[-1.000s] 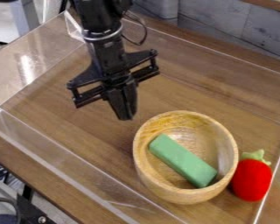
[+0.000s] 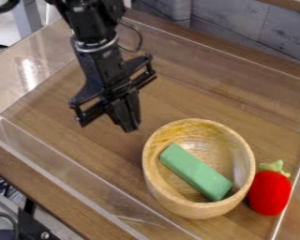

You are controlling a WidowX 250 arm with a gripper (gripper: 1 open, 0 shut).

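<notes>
My black gripper (image 2: 127, 117) hangs over the wooden table, up and left of a light wooden bowl (image 2: 172, 197); it looks shut, with nothing seen between its fingers. Inside the bowl lies a green block (image 2: 194, 172), tilted diagonally. A red strawberry-like object (image 2: 272, 193) with a green top sits just right of the bowl.
The wooden table (image 2: 216, 94) is clear behind the bowl and to its left. A grey plank wall (image 2: 228, 23) runs along the back. Cables and metal parts show beyond the table's left edges.
The gripper has shifted slightly left and the arm's pose has turned a little. The bowl, block and red object have stayed put.
</notes>
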